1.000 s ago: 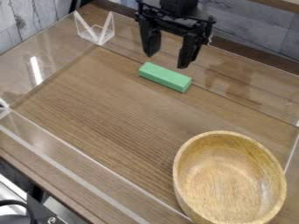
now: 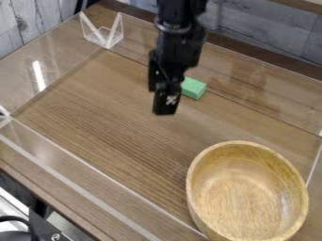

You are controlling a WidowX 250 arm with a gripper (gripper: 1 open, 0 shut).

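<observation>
My black gripper (image 2: 164,94) is in the upper middle of the camera view, low over the wooden table (image 2: 88,136), with its fingers pointing down. It looks open, though motion blur softens its fingers. Just behind it to the right lies a green block (image 2: 194,88), partly hidden by the arm.
A large round wooden bowl (image 2: 246,202) fills the lower right. A clear plastic piece (image 2: 104,28) stands at the back left. The left and centre of the table are bare, and a raised edge runs along the back right.
The gripper and arm have swung down and toward the front left, from above the back of the green block to in front of it. The block shows no clear movement.
</observation>
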